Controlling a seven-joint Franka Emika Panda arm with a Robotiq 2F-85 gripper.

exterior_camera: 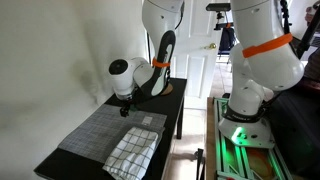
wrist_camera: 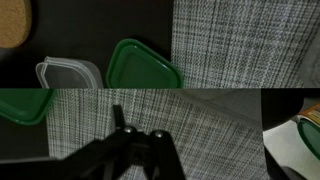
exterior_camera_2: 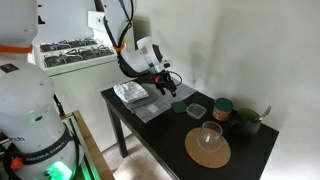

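Observation:
My gripper [exterior_camera_2: 162, 89] hangs low over the grey woven mat [exterior_camera: 85, 133], fingers open, and no object shows between the fingers. A flat green lid [exterior_camera_2: 179, 107] lies on the dark table beside the mat's edge, close to the gripper; its rounded rectangular shape is plain in the upper half of the wrist view. Touching or nearly touching it is a clear plastic container [wrist_camera: 70, 75]. A white checked cloth [exterior_camera: 132, 153] lies in a folded heap on the mat, apart from the gripper.
On a round cork mat [exterior_camera_2: 205, 152] stands a clear bowl [exterior_camera_2: 211, 132]. Behind it are a green-topped jar [exterior_camera_2: 224, 106] and a dark pot [exterior_camera_2: 246, 121] with a utensil. A wall borders the table's long side. Bare mat shows between gripper and cloth.

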